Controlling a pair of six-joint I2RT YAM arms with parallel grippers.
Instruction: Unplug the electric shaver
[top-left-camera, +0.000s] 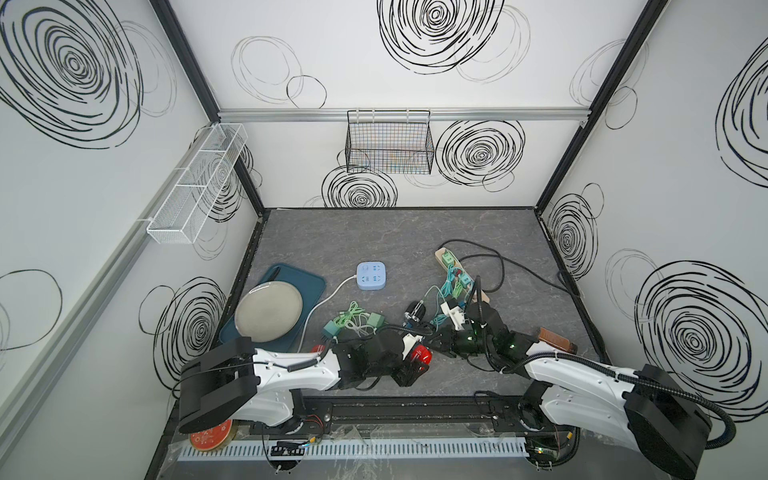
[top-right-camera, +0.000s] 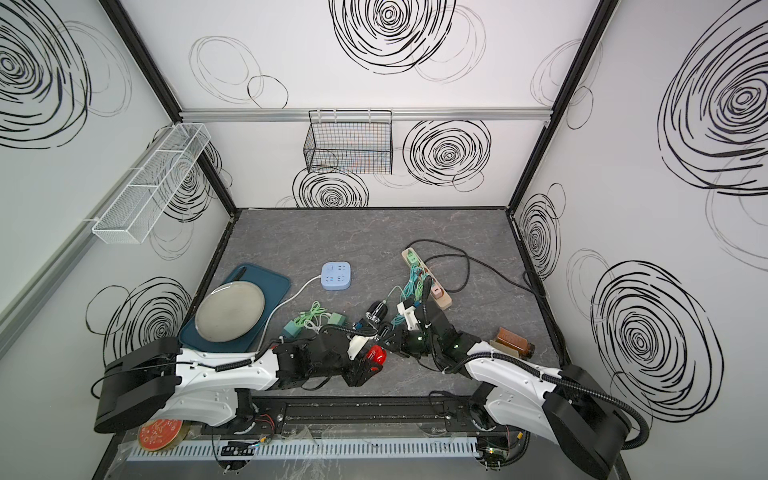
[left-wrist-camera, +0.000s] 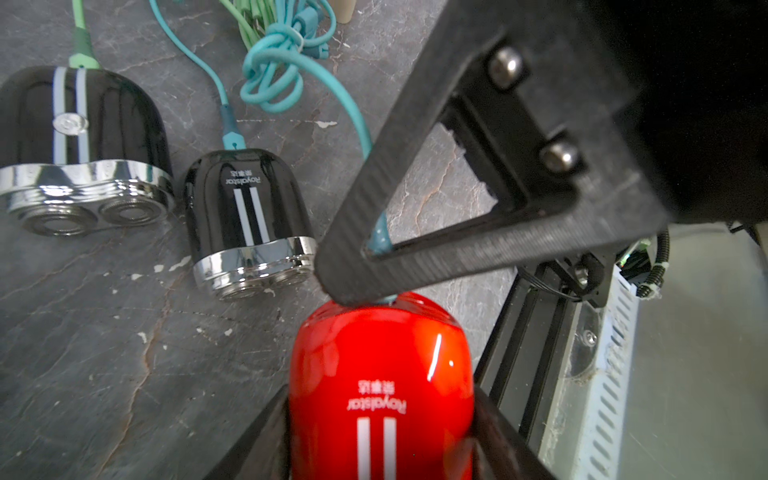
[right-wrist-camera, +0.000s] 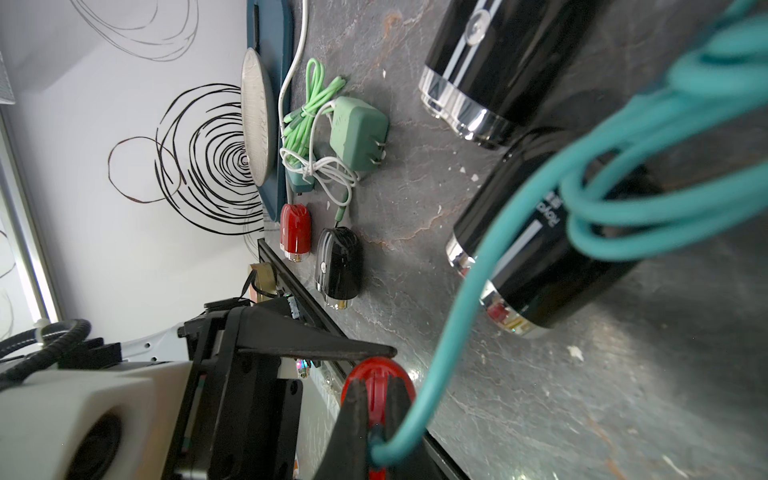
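Observation:
A glossy red shaver (left-wrist-camera: 380, 392) fills the lower middle of the left wrist view, gripped between the two fingers of my left gripper. Its cable end points up toward the right gripper's dark finger (left-wrist-camera: 480, 248). A teal cable (left-wrist-camera: 344, 96) runs behind that finger to the shaver's end; the finger hides most of the joint, so I cannot tell how far the plug sits in. In the right wrist view, my right gripper is shut, with the teal cable's end running in between its fingertips, right in front of the red shaver (right-wrist-camera: 376, 369).
Black shavers (left-wrist-camera: 249, 212) with cables lie close by on the table. A power strip (top-right-camera: 438, 293) stands beyond the right arm. A blue socket block (top-left-camera: 371, 275), green chargers (top-left-camera: 352, 320) and a plate (top-left-camera: 269, 312) on a blue tray lie left. The back table is clear.

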